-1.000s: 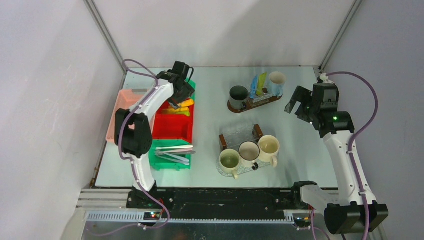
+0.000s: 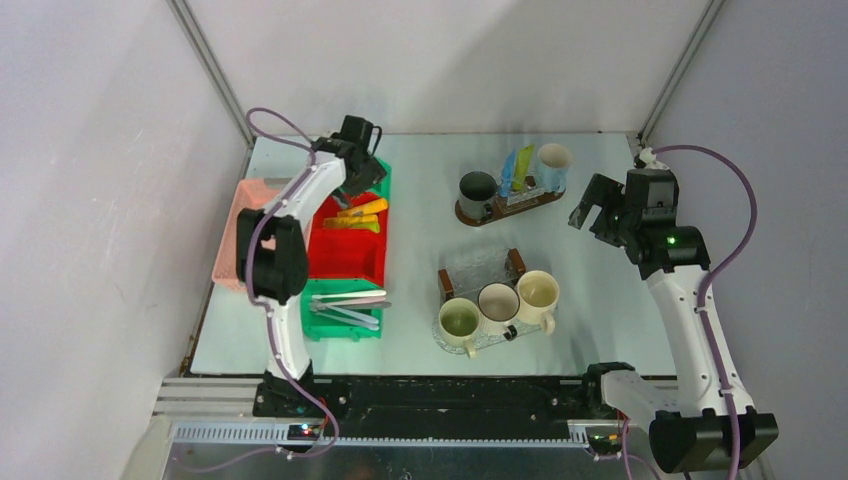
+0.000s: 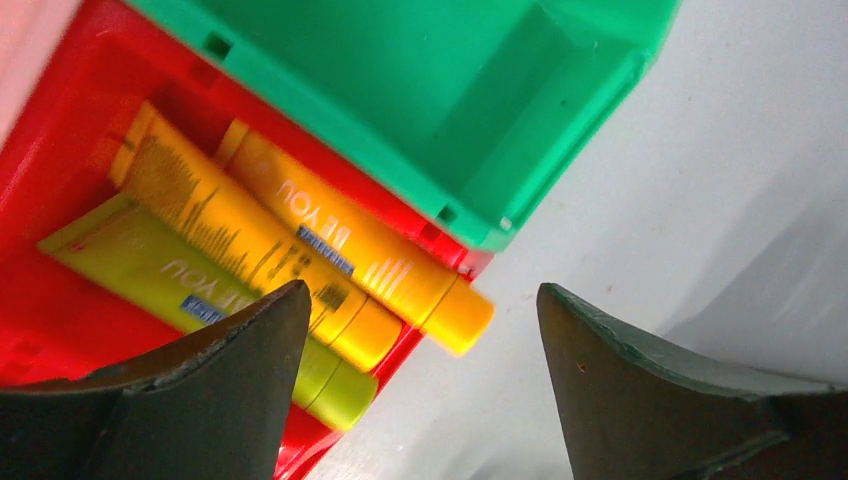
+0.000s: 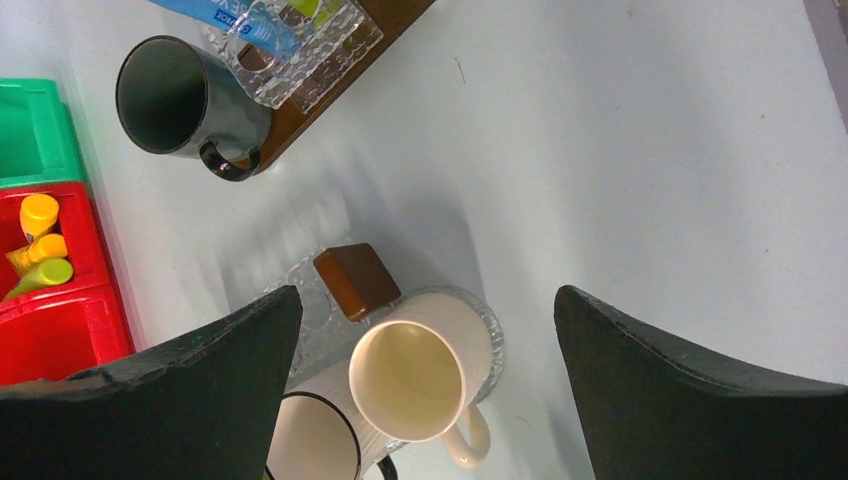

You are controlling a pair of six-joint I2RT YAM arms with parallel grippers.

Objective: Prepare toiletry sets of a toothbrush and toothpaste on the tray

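Note:
Two orange toothpaste tubes, the nearer to the green bin (image 3: 345, 245) and another (image 3: 255, 245) beside it, lie in the red bin (image 2: 345, 262) with a green tube (image 3: 200, 290). My left gripper stands open, nothing between its fingers; in the top view it hovers at the far green bin (image 2: 384, 175). Toothbrushes (image 2: 350, 305) lie across the near green bin (image 2: 318, 325). My right gripper (image 2: 585, 222) is open and empty over the table's right side. A glass tray (image 2: 475, 268) with brown handles holds several mugs.
On a brown stand (image 2: 515, 207) at the back are a dark mug (image 2: 476, 190), a light-blue mug (image 2: 553, 165) and blue and green packets. A pink basket (image 2: 228, 255) sits left of the bins. Bare table (image 2: 410, 230) lies between bins and tray.
The left arm's elbow swung slightly right, while its gripper stayed around the far green bin, ending slightly farther back. The right arm and the objects look unmoved.

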